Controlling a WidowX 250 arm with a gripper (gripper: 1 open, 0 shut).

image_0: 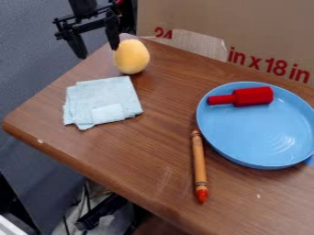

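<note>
My gripper (pixel 97 48) hangs at the top left with its two black fingers spread open, nothing between them. Just right of and below it sits a yellow egg-shaped object (pixel 131 57) on the wooden table. A folded pale blue cloth (pixel 101 102) lies on the left of the table. On the right, a red cylindrical object with a narrow handle (pixel 249 96) rests on a blue plate (pixel 258 138). An orange crayon-like stick with a red tip (pixel 199 165) lies left of the plate.
A cardboard box (pixel 233 27) stands along the back. The table's left edge (pixel 25 128) drops to the floor. The middle of the table (pixel 147 156) is clear.
</note>
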